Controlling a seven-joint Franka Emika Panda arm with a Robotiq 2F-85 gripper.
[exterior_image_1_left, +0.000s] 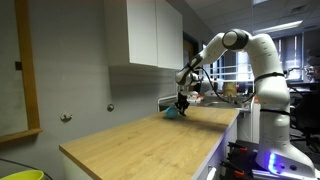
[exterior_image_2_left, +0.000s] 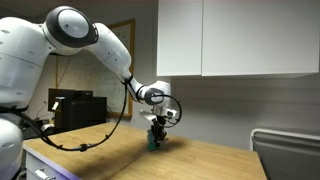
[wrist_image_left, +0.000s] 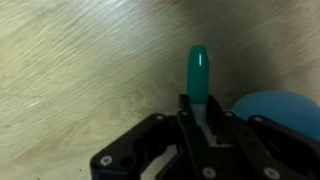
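Note:
A slim object with a teal end and a pale lower part, perhaps a marker, sticks out from between the fingers in the wrist view. My gripper is shut on it. The blue bowl shows at the right of that view, partly hidden behind the gripper. From the first exterior view, the gripper is at the far end of the counter, close beside or above the bowl. The second exterior view has the bowl largely covered by the gripper.
The long wooden counter is bare over most of its length. White cabinets hang above it along the wall. A dark cable loops from the arm.

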